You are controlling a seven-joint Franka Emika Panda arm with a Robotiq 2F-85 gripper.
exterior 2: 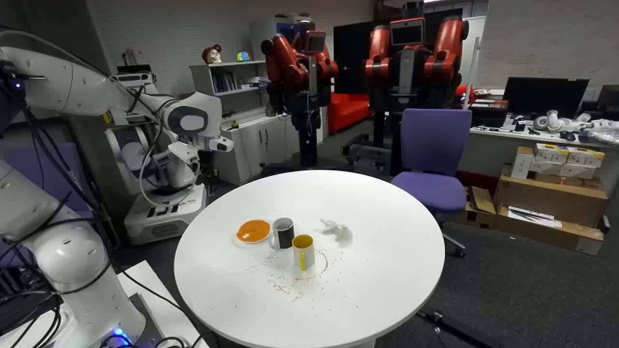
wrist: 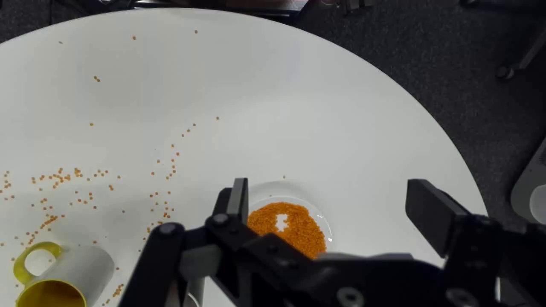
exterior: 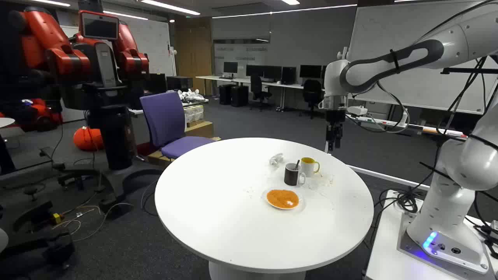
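My gripper is open, its fingers wide apart and nothing between them. In the first exterior view it hangs above the table's far right edge, away from the objects. A white plate (wrist: 327, 230) carries a spread of orange grains (exterior: 279, 196) with a small bare white patch. Beside the plate stands a dark mug (exterior: 290, 176) with a white handle; a dark stick pokes out of it. Touching or very near it is a white mug (exterior 2: 303, 258) with a yellow inside and handle, upright. In the wrist view, the gripper hides part of the plate and most of the dark mug.
A crumpled clear plastic piece (exterior 2: 337, 231) lies near the mugs. Loose orange grains (wrist: 61, 176) are scattered around the yellow-handled mug. Much of the round white table (exterior: 210, 200) is bare. A purple chair (exterior 2: 436, 156) stands close to its edge.
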